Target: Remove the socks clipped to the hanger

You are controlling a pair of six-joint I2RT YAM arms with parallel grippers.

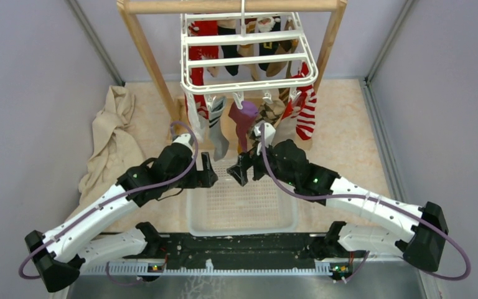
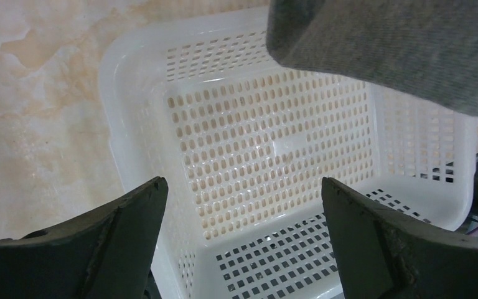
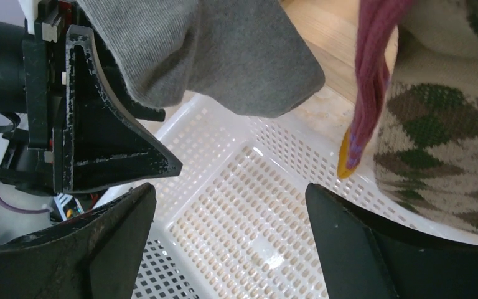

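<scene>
Socks hang clipped from the white hanger (image 1: 249,61). In the front row are a grey sock (image 1: 218,128), a purple sock (image 1: 244,115), an argyle sock (image 1: 269,111) and a red-striped sock (image 1: 305,115). My left gripper (image 1: 202,174) stands open over the plastic basket, below the grey sock, whose fabric overhangs the top of the left wrist view. My right gripper (image 1: 239,171) is open, just right of the left one, under the purple and argyle socks. Neither holds anything.
The white basket (image 1: 241,228) lies empty below the hanger on the floor board. A wooden frame (image 1: 142,43) carries the hanger. Beige cloth (image 1: 109,143) lies along the left side, and walls close in both sides.
</scene>
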